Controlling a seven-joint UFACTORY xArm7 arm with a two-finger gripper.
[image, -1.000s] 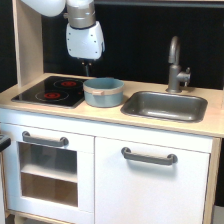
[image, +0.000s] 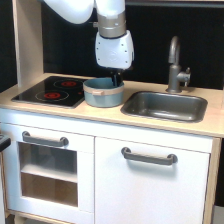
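A grey-blue pot (image: 103, 97) stands on the wooden counter between the cooktop and the sink. My gripper (image: 116, 77) is down at the pot's back right rim, below the white wrist of the arm. Its dark fingers are small against the black backdrop, and their tips partly overlap the pot's opening. Whether they touch the rim, or stand apart from each other, cannot be made out. The inside of the pot is mostly hidden from this angle.
A black cooktop (image: 53, 92) with red rings lies on the left of the counter. To the right are a steel sink (image: 165, 105) and a tall faucet (image: 175, 68). White cabinet doors (image: 140, 185) with grey handles face the front.
The arm has moved right and lower, from above the gap between cooktop and pot to the pot's back right rim. The pot has not visibly moved.
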